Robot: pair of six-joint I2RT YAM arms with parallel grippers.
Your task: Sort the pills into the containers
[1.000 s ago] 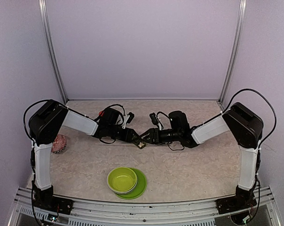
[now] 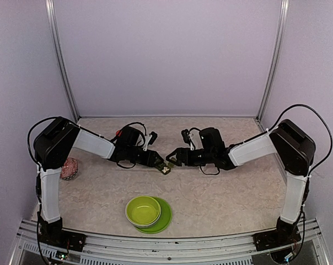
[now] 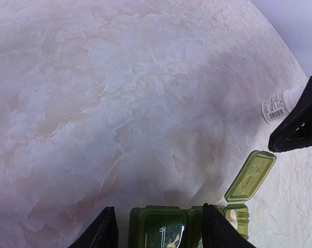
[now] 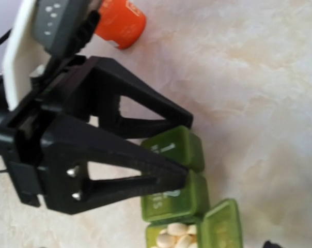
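Observation:
The green pill organizer lies mid-table between the grippers, one compartment's lid raised and pale pills inside it. My left gripper is over the closed compartments, its fingers apart on either side of them; whether they touch is unclear. My right gripper is just right of the organizer, near the raised lid; its fingertip shows in the left wrist view, and whether it holds anything is hidden. A white pill bottle stands beyond that fingertip.
A green bowl sits on a green plate at the front. A patterned red object lies at the left, and an orange container is behind the left arm. The front right of the table is clear.
My right arm has drawn back to the right and slightly up, away from the organizer. The left arm looks nearly still.

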